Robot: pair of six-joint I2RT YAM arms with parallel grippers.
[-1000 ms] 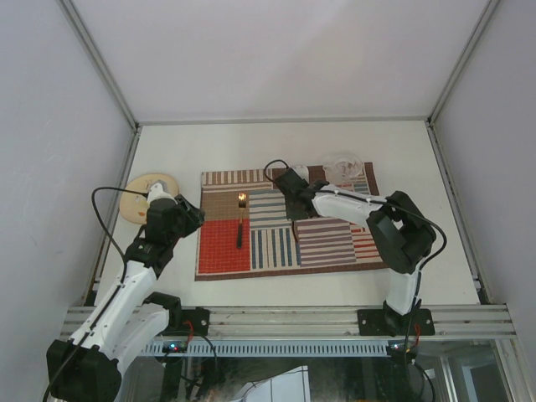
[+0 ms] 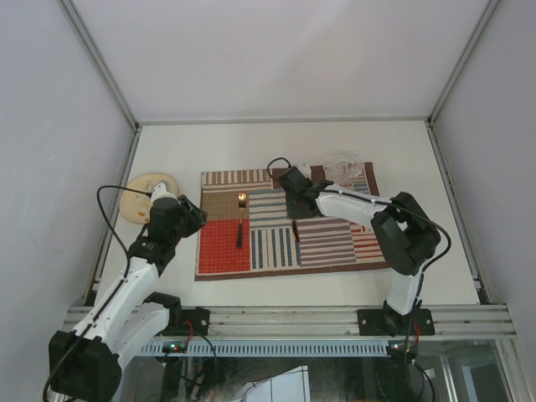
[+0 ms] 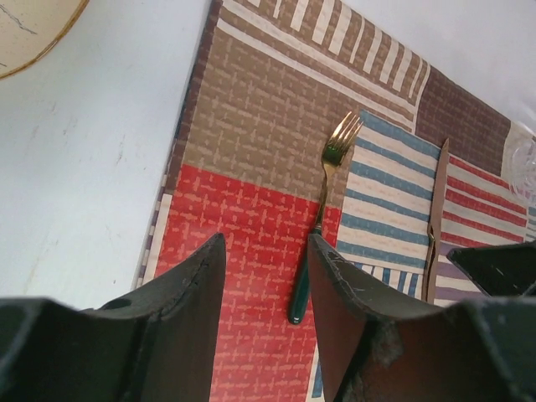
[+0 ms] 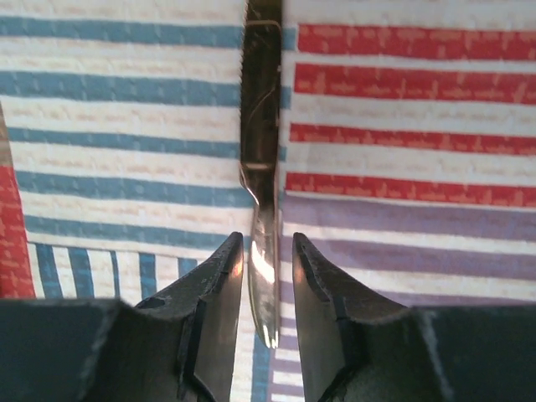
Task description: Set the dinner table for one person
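A fork [image 2: 240, 219] with a dark handle lies upright on the left half of the patchwork placemat [image 2: 222, 251]; the left wrist view shows it too [image 3: 301, 280]. My left gripper [image 2: 194, 213] is open over the mat's left side, empty. A knife [image 4: 261, 126] lies lengthwise near the mat's middle. My right gripper is open above the lower part of the knife, its fingers either side of it in the view; contact cannot be told. A pale round plate [image 2: 134, 205] lies left of the mat, partly behind the left arm.
A clear glass item [image 2: 342, 164] stands at the mat's back right, behind the right arm. White table [image 2: 209, 142] is free along the back and right of the mat. Walls and metal rails border the table.
The right arm has shifted slightly over the knife, its elbow and cable a little too. The left arm is nearly unchanged. The fork stays in place.
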